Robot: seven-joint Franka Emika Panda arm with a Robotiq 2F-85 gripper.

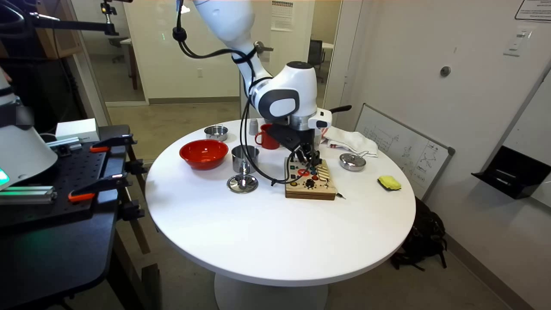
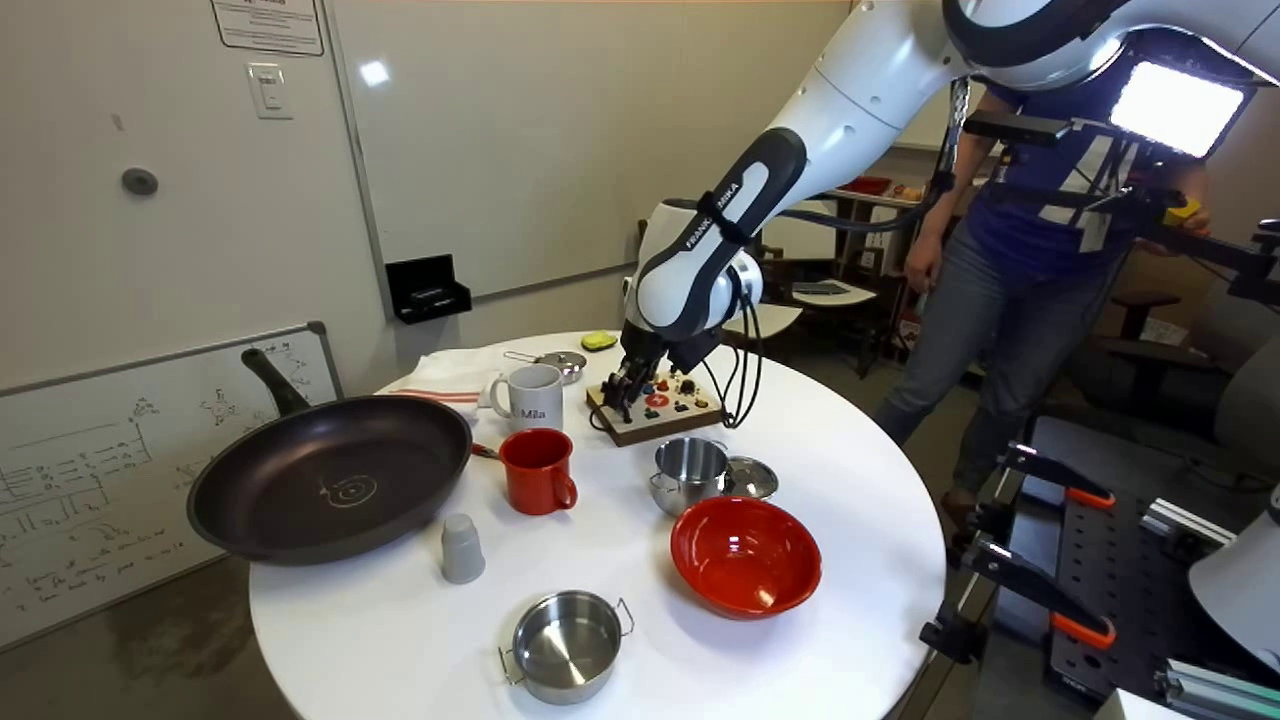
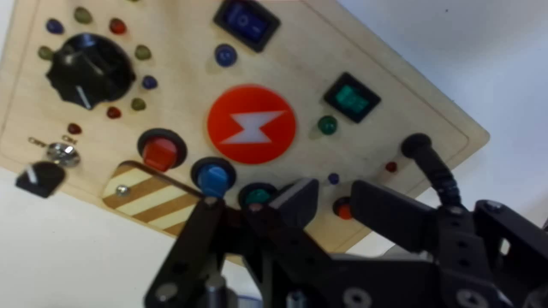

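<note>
A wooden board of switches and knobs fills much of the wrist view. My gripper is open over one edge of it, its two dark fingers apart. In the gap between them shows a small red-orange button; whether the fingers touch the board cannot be told. Close to one finger is a green button, partly covered, with a blue button and a red button further along. A thick black cable plug rises from the board beside the other finger.
Behind the board stand a red mug and a white mug. A steel pot, a lid and a red bowl are to its left in exterior view 1. The front of the white table is clear.
</note>
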